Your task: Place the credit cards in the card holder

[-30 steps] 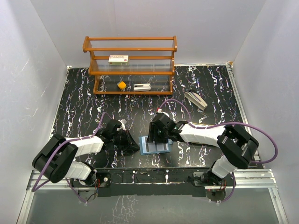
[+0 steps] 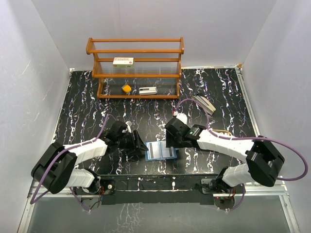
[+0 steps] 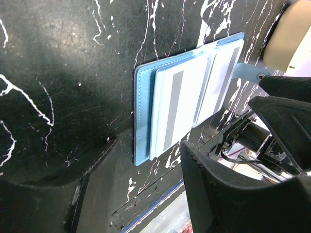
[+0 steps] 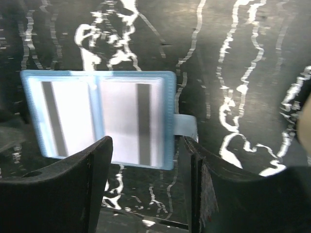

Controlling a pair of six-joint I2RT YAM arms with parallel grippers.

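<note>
The light-blue card holder [image 2: 161, 157] lies spread open flat on the dark marbled table, a white card with a dark stripe in each half. In the left wrist view, the near card [image 3: 177, 99] sits over the holder's blue border [image 3: 144, 97]. My left gripper [image 2: 145, 148] is at the holder's left edge, its fingers parted and nothing clamped between them. Above the right half stands my right gripper [image 2: 171, 145], open and empty; in its wrist view a blue tab [image 4: 185, 126] sticks out from the holder's right edge.
A wooden rack [image 2: 133, 75] at the back carries a white box [image 2: 123, 62], a yellow object [image 2: 127, 89] and a white stapler-like item [image 2: 147, 91]. A grey-white object [image 2: 204, 104] lies at the back right. The table between rack and holder is clear.
My right gripper has shifted right, from the holder's middle to its right half. The left gripper's fingers have spread apart at the left edge. The holder looks unmoved.
</note>
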